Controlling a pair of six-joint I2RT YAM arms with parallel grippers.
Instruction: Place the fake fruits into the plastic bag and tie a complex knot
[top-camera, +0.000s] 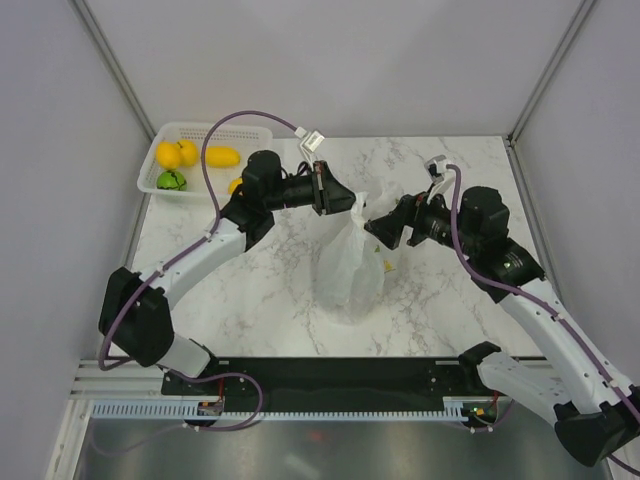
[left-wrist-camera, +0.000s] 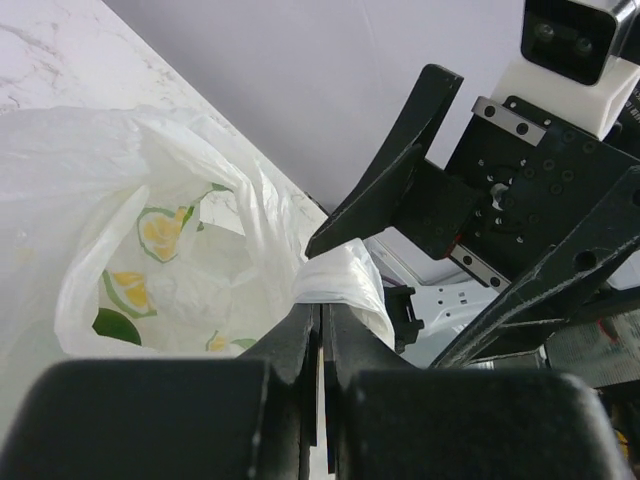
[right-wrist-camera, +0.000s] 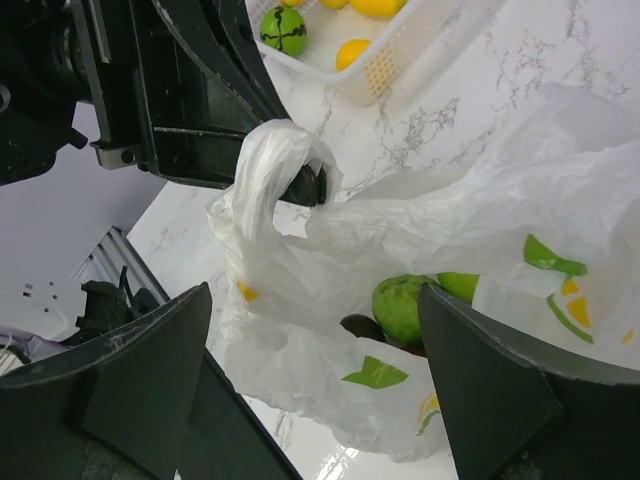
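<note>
The white plastic bag (top-camera: 347, 277) stands at the table's middle, with green and dark fruit (right-wrist-camera: 398, 310) visible inside in the right wrist view. My left gripper is shut on a bunched part of the bag's top, which loops up between its fingertips. My right gripper (top-camera: 386, 226) is open just right of the held part, its fingers either side of the bag (right-wrist-camera: 290, 360) in its wrist view, not closed on it.
A white basket (top-camera: 228, 182) with yellow and green fruits stands at the back left. The table (top-camera: 460, 310) is bare around the bag, with a dark front rail below it.
</note>
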